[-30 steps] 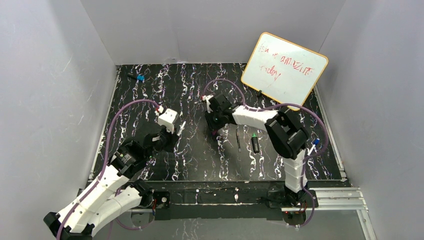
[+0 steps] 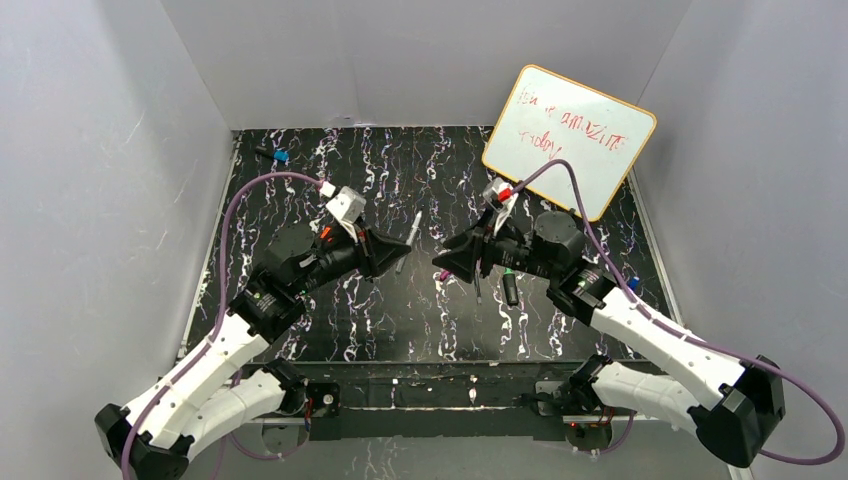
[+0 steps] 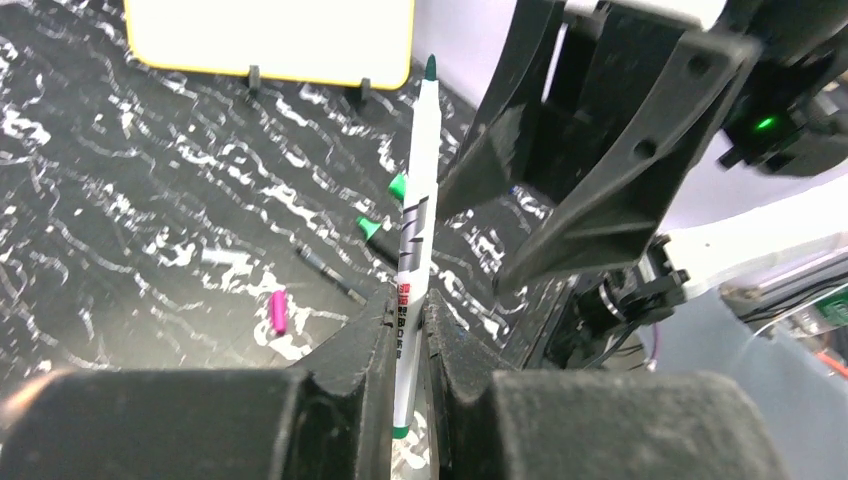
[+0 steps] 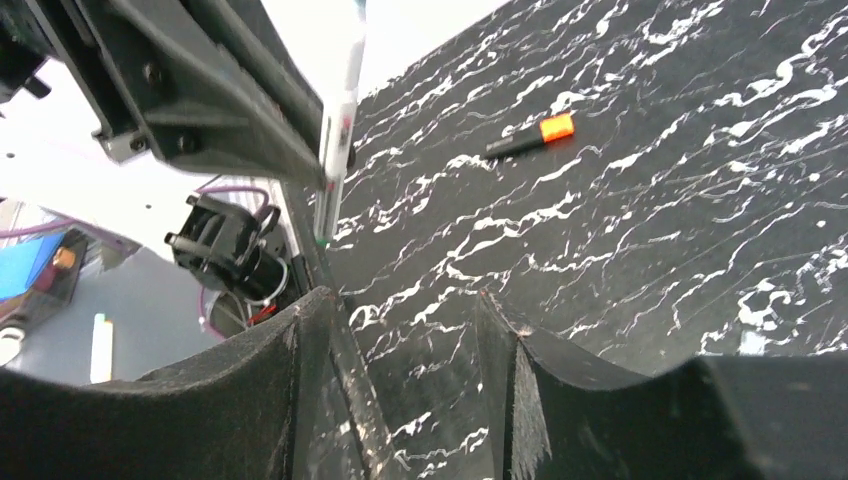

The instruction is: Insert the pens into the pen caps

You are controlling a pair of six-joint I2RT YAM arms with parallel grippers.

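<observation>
A white pen stands upright in my left gripper, which is shut on it; it also shows above the table in the right wrist view (image 4: 336,150). Facing it from the right, my right gripper is open with nothing between its fingers. On the table lie a magenta cap (image 3: 278,310), a small whitish piece (image 3: 225,256), a dark slim pen (image 3: 330,275) and a green-tipped marker (image 2: 510,288). A dark marker with a blue part (image 2: 272,154) lies at the back left.
A whiteboard (image 2: 568,130) leans at the back right. Grey walls enclose the marble-patterned table (image 2: 370,160). The back middle and front left of the table are clear.
The left gripper has moved right and slightly up in the top view with the pen. The right arm has swung right and risen from over the magenta cap to face it.
</observation>
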